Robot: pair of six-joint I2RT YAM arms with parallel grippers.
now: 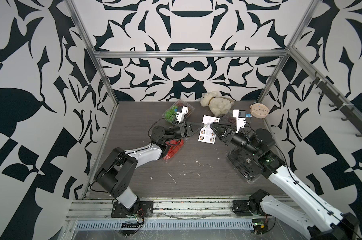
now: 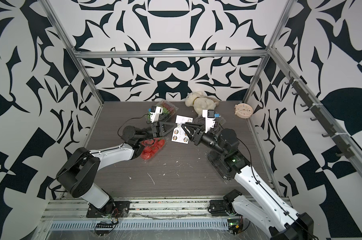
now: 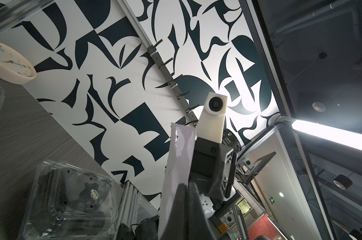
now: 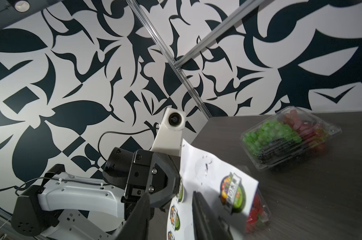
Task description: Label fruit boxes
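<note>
A white sheet (image 1: 206, 138) of round fruit stickers stands between the two arms, and my left gripper is shut on its edge. My right gripper faces the sheet, its fingers parted. Stickers show on a curling part of the sheet near the right fingers; whether they touch is unclear. A clear box of green and red grapes sits at the back left. The red fruit box (image 1: 174, 149) is partly under the left arm. A clear box (image 3: 71, 204) with one small round label on top lies below the right arm.
A cream plush toy (image 1: 217, 103) sits at the back, with a pink clock (image 1: 259, 110) to its right. Another clear container (image 1: 227, 116) is partly hidden behind the right gripper. The front middle of the table (image 1: 196, 172) is clear.
</note>
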